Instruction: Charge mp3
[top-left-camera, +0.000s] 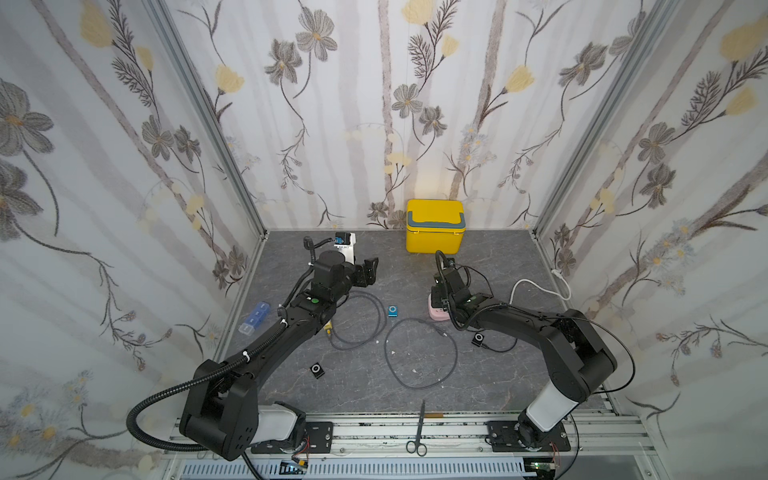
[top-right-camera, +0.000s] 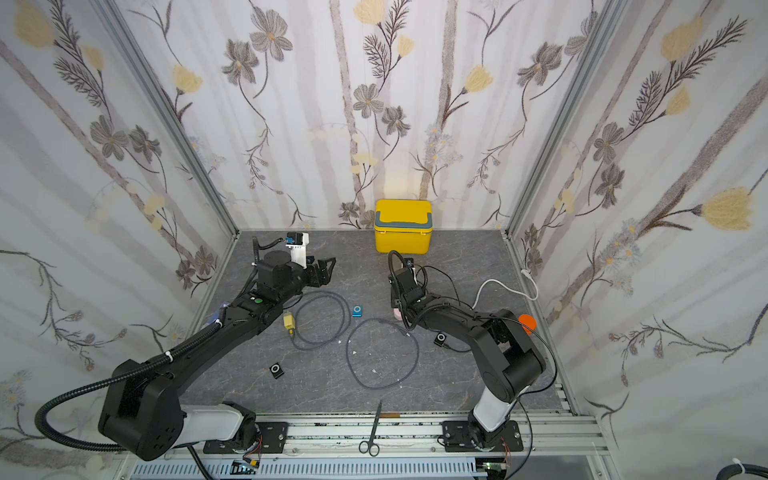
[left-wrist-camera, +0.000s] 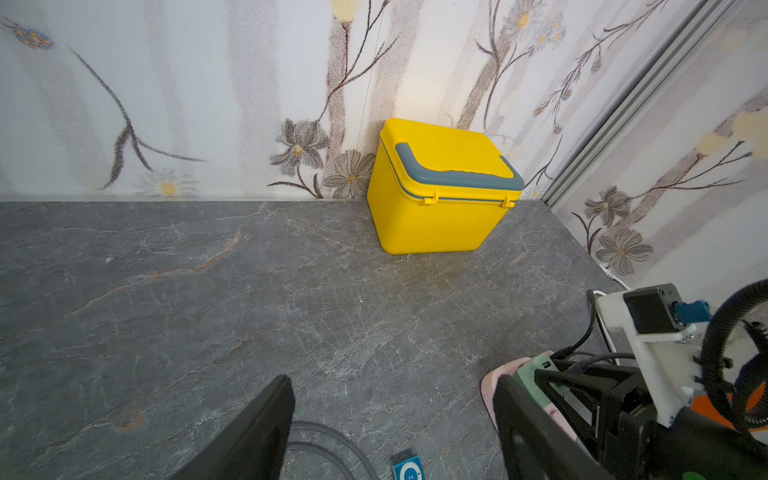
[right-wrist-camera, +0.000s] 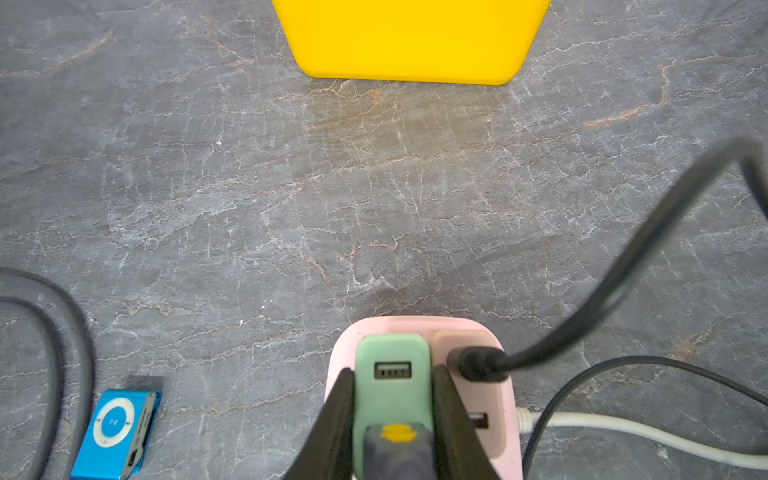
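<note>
In the right wrist view my right gripper is shut on a mint-green adapter (right-wrist-camera: 392, 352) with a USB port on its face. That adapter sits against a pink power block (right-wrist-camera: 352, 340); a black plug (right-wrist-camera: 480, 364) stands beside it, on the block. A small blue mp3 player (left-wrist-camera: 409, 468) lies left of the block. Dark mp3-like devices lie on the table: one black device (top-left-camera: 317, 370) at front left, another black device (top-left-camera: 478, 339) near the right arm with a thin cable. My left gripper (top-left-camera: 373, 271) hangs with its fingers apart, nothing between them.
A yellow box (top-left-camera: 435, 232) stands at the back. Grey cable (top-left-camera: 421, 387) loops over the table's middle. A yellow plug (top-right-camera: 289, 322) lies near the left arm, and a blue clear case (top-left-camera: 254, 317) lies at far left. Scissors (top-left-camera: 417, 445) rest on the front rail.
</note>
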